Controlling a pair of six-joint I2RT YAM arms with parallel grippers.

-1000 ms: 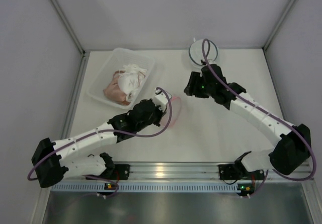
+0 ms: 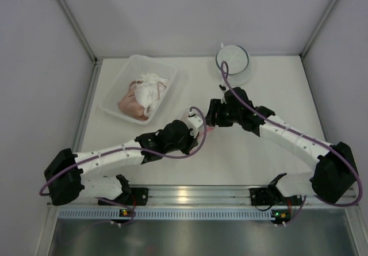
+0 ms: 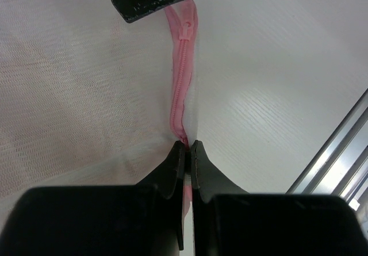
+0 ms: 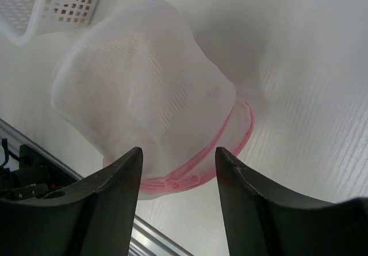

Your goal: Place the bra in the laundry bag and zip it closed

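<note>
The white mesh laundry bag (image 4: 155, 95) with pink zipper trim puffs up between the arms, its zipper edge facing the robot. On that edge, near the pink zipper (image 3: 181, 72), my left gripper is shut, pinching the fabric. My right gripper is open, its fingers (image 4: 133, 167) on either side of the pink trim in its view, close to the bag. Whether they touch it cannot be told. A zipper pull (image 3: 186, 30) shows beyond the left fingertips, near a black finger. The bra is not clearly seen; whether it is inside the bag cannot be told.
A white basket (image 2: 109, 107) at the back left holds beige and white cloth (image 2: 150, 92). Another round white mesh bag with dark trim (image 2: 233, 59) lies at the back right. The table front right of the bag is clear.
Both grippers have drawn closer together. The left moved slightly right and toward the front with the bag edge; the right came left and frontward to the bag.
</note>
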